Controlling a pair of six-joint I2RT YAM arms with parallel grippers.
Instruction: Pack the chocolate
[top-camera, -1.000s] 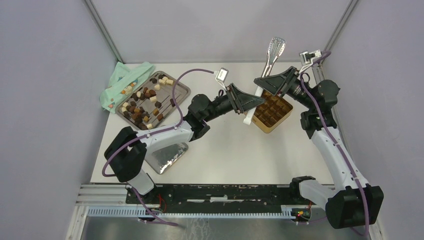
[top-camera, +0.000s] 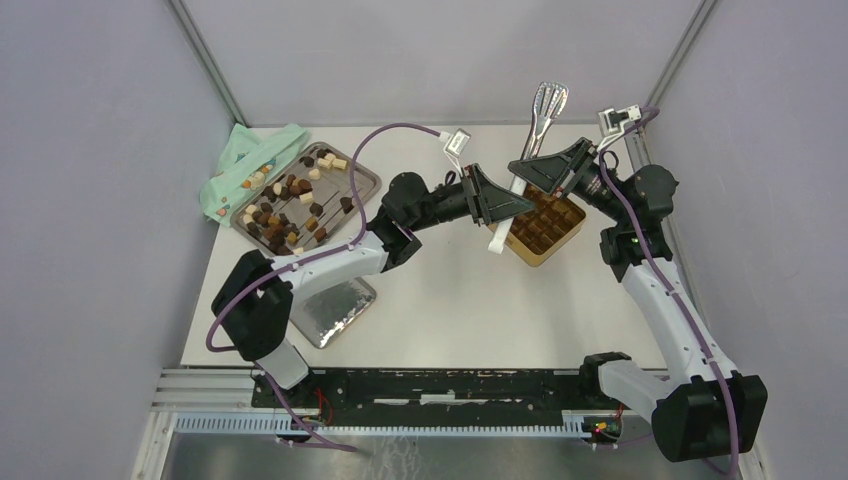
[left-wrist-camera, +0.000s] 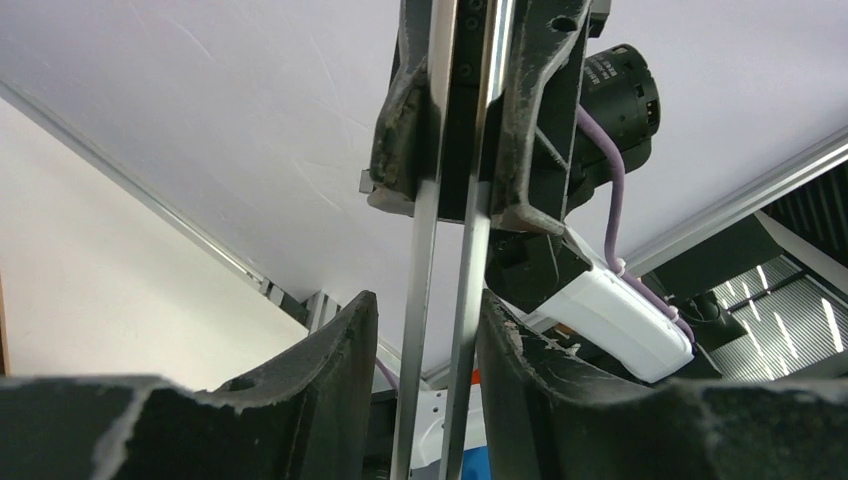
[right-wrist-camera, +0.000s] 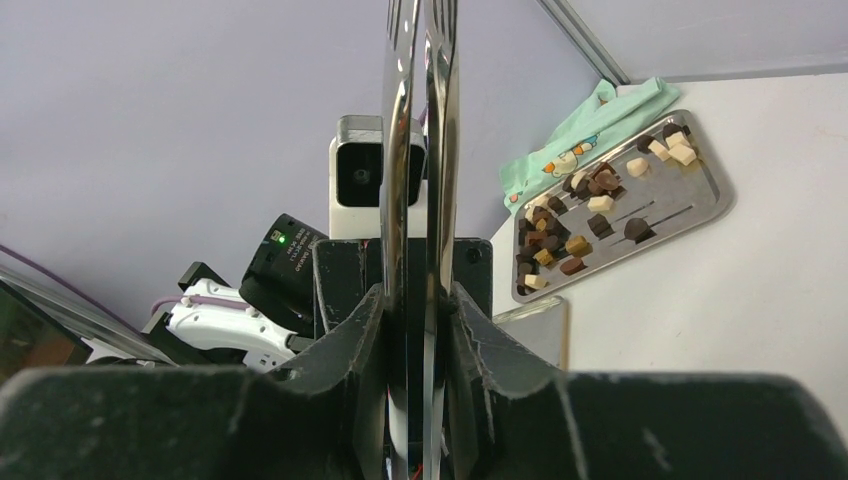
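Note:
Metal tongs (top-camera: 548, 103) stand out between the two arms over a wooden compartment box (top-camera: 545, 225). My right gripper is shut on them, their two bright strips between its fingers. My left gripper (top-camera: 508, 205) is at the lower end of the tongs, its fingers on either side of the strips (left-wrist-camera: 425, 250) in the left wrist view, narrowly parted. A tray of chocolates (top-camera: 350, 208) in dark, brown and cream pieces lies at the left of the table.
A mint cloth (top-camera: 230, 175) lies beside the chocolate tray. A second, bare metal tray (top-camera: 335, 310) sits at the front left, partly under the left arm. The front middle of the table is clear.
The left arm's wrist has shifted slightly to the right along with its raised camera. The right gripper and tongs have moved very little, the tongs' top slightly lower.

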